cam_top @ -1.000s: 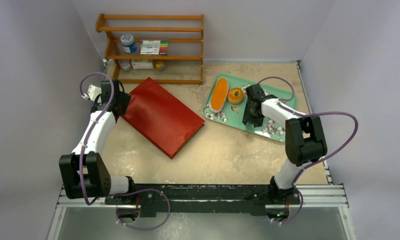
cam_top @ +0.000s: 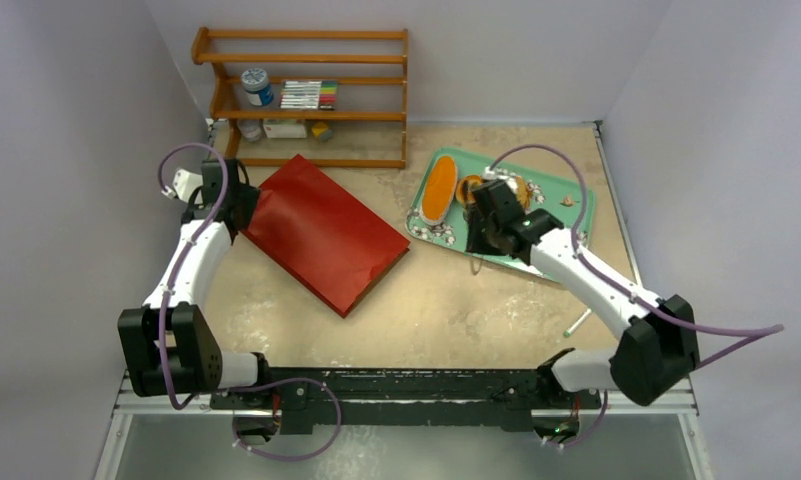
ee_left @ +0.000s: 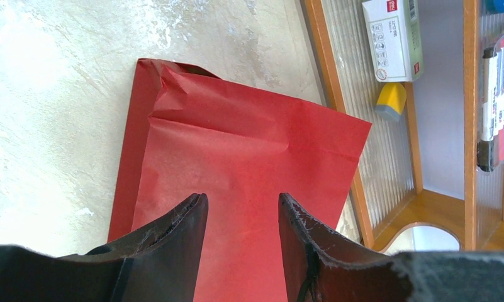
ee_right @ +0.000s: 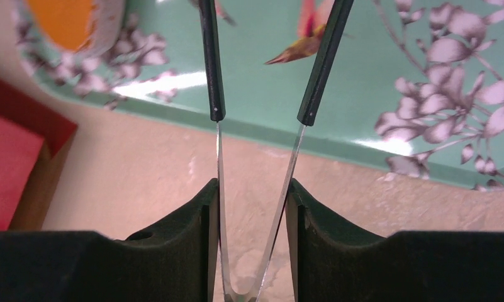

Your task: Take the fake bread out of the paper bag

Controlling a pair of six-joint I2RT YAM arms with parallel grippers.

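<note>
A red paper bag lies flat on the left half of the table. Over its back-left end hovers my left gripper, fingers apart and nothing between them. On the green tray at the right are a long orange fake bread, a ring-shaped one and another orange piece partly covered by the arm. My right gripper is closed around metal tongs near their bend, above the tray's front edge. The tongs' black tips stand apart, with nothing gripped. What the bag holds is hidden.
A wooden rack with a jar and a pack of markers stands behind the bag. A white pen lies at the front right. The front middle of the table is bare.
My right gripper has swung left with the tongs, from the tray's middle toward its front edge, now partly covering the ring bread. The left arm and the bag have not moved.
</note>
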